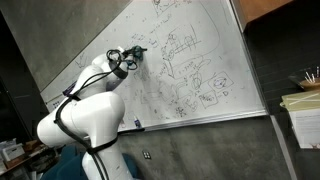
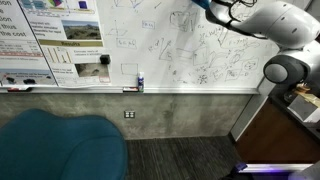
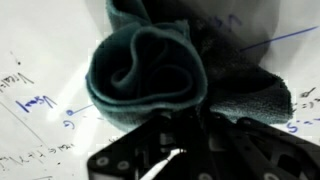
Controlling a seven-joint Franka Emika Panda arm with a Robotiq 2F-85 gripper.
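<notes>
A dark teal cloth (image 3: 150, 75), rolled and folded, fills the middle of the wrist view. My gripper is shut on it, the fingertips hidden in its folds. Behind the cloth is the whiteboard (image 3: 40, 60), covered in blue and black marker writing; the cloth seems to be at its surface. In exterior view 1 the cloth (image 1: 137, 54) shows small and dark at the end of the arm, against the upper left of the whiteboard (image 1: 190, 110). Exterior view 2 shows the arm reaching up to the board, with the gripper out of frame.
A spray bottle (image 2: 141, 82) and an eraser (image 2: 130, 89) stand on the board's ledge, beside posters (image 2: 70, 40). A teal chair (image 2: 60, 140) is below. At the right are a wooden box (image 1: 302, 101) and a cup of pens (image 1: 312, 78). Cables hang along the arm.
</notes>
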